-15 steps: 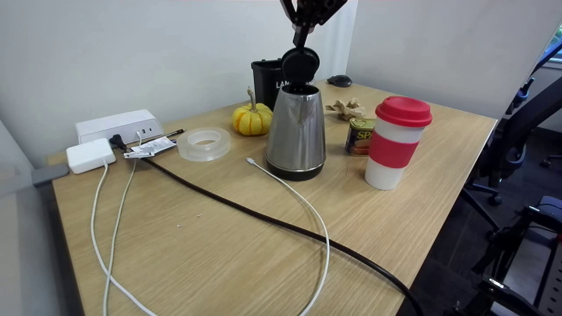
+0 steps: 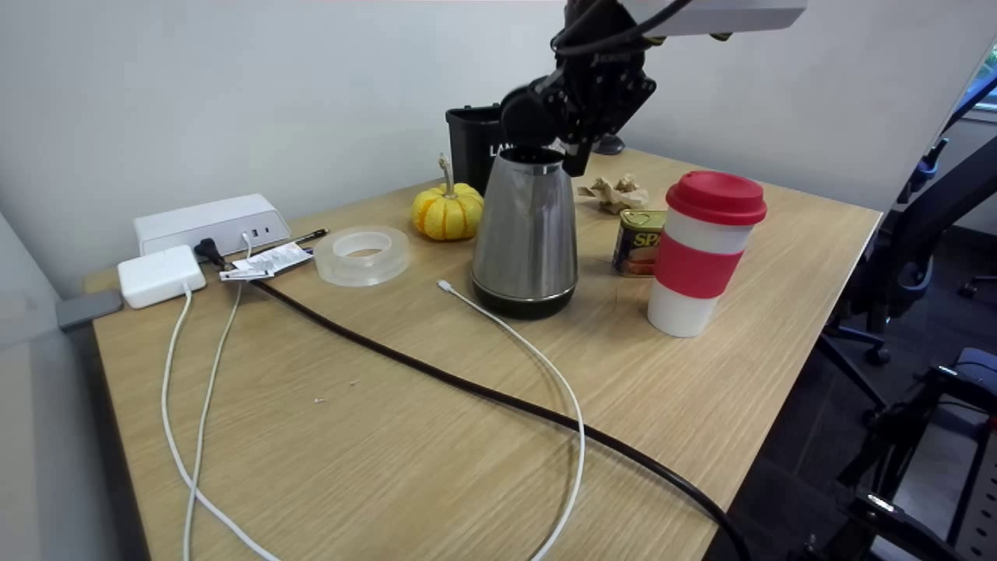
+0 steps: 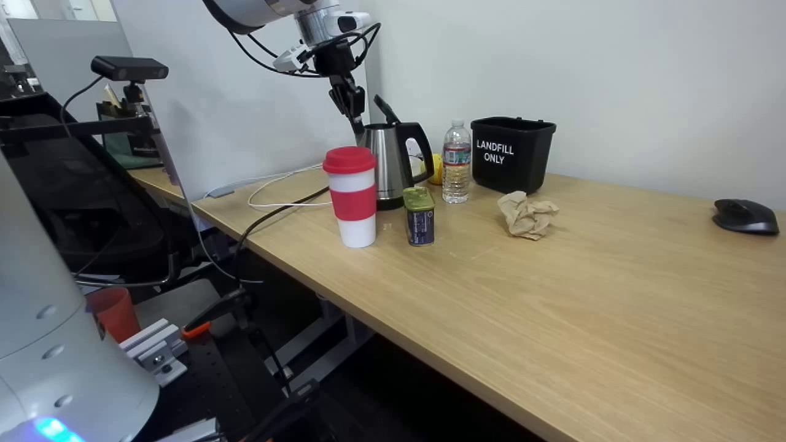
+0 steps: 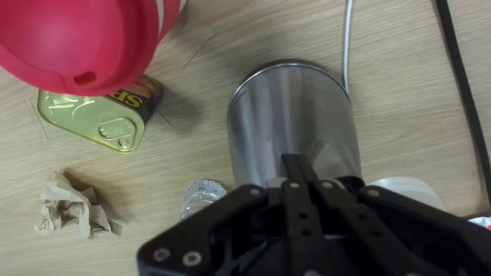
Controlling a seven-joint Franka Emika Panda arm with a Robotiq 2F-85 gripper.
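A stainless steel kettle (image 2: 526, 234) with a black base and black handle (image 3: 420, 151) stands upright on the table. Its black lid (image 3: 385, 110) is tilted up, so the mouth is uncovered. My gripper (image 2: 576, 160) is at rim height on the kettle's right side in exterior view 1; exterior view 2 puts the gripper (image 3: 358, 126) on the side away from the handle. In the wrist view, the shut fingertips (image 4: 295, 159) overlap the steel body (image 4: 294, 115), with nothing visible between them. Whether they touch the kettle I cannot tell.
Close by are a red-and-white cup (image 3: 352, 195), a Spam can (image 3: 420, 215), a water bottle (image 3: 457, 166) and crumpled paper (image 3: 527, 213). Behind stand a yellow pumpkin (image 2: 446, 211) and a black bin (image 3: 512, 155). Cables, including a black cord (image 2: 420, 365), cross the front.
From above the raised lid, my gripper has come down and moved right in exterior view 1, to beside the kettle's rim. The kettle and its raised lid look unmoved.
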